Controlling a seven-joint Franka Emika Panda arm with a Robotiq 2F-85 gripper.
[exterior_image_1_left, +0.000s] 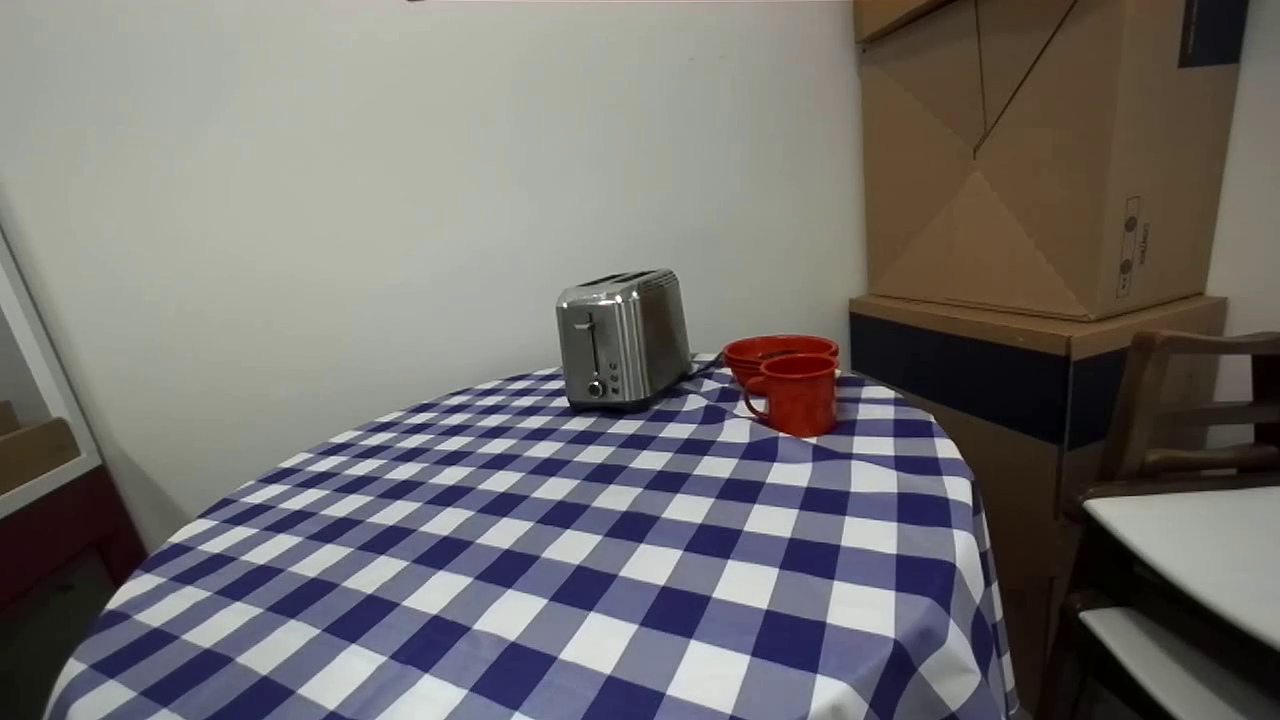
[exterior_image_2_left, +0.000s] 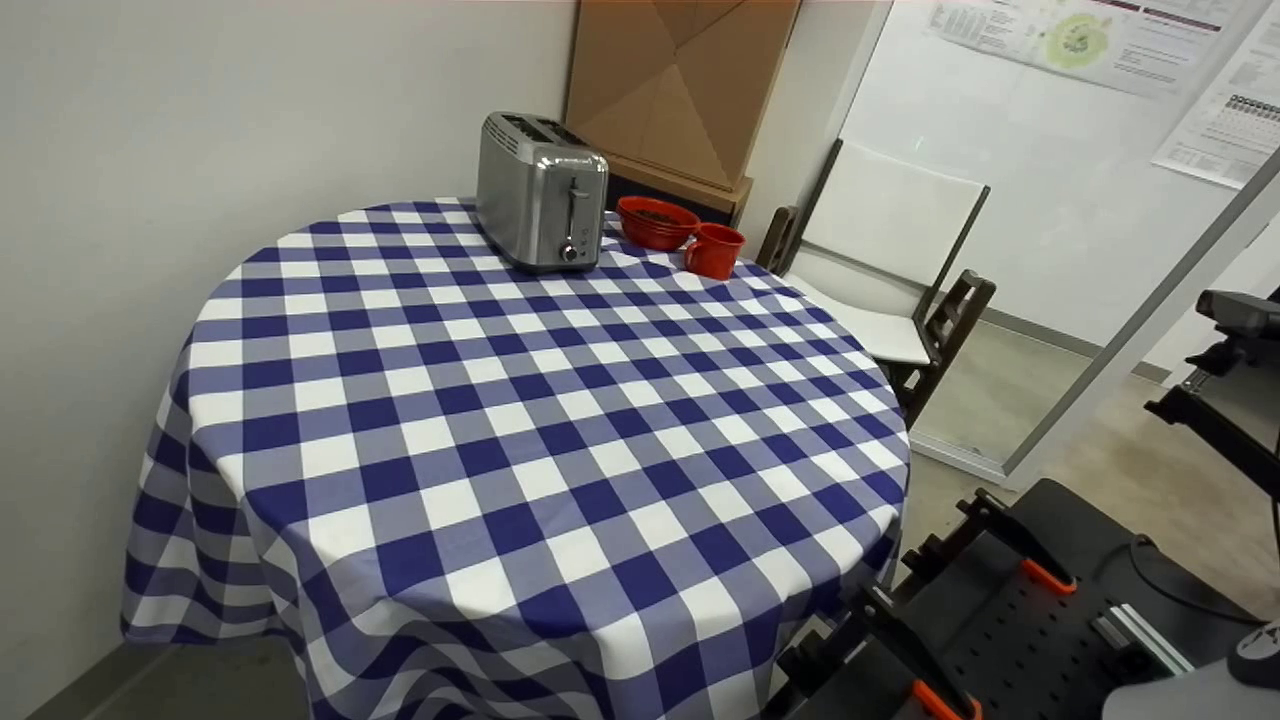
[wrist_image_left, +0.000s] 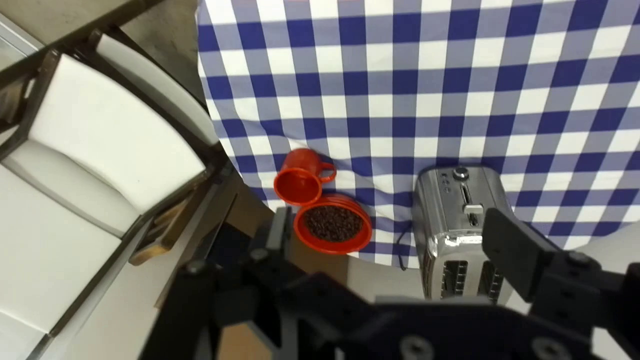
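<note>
From high above the table, my gripper looks down in the wrist view with its fingers wide apart, nothing between them and clear of every object. Below lies a silver two-slot toaster (wrist_image_left: 462, 207), partly covered by the right finger (wrist_image_left: 510, 252). A red mug (wrist_image_left: 300, 177) stands beside a red bowl (wrist_image_left: 303, 231) that holds small dark brown pieces. Both exterior views show the toaster (exterior_image_1_left: 624, 342) upright at the far side, the mug (exterior_image_1_left: 801, 398) and bowl (exterior_image_1_left: 744, 350) to its right. The mug hides part of the bowl in exterior view 1.
A blue-and-white checked cloth (exterior_image_2_left: 480, 396) covers the round table, whose middle and front are bare. Behind the table rise a pale wall (exterior_image_1_left: 420, 180) and stacked cardboard boxes (exterior_image_1_left: 996, 180). White-seated chairs (exterior_image_2_left: 888, 222) stand off its right edge. A cord (wrist_image_left: 400, 246) lies near the toaster.
</note>
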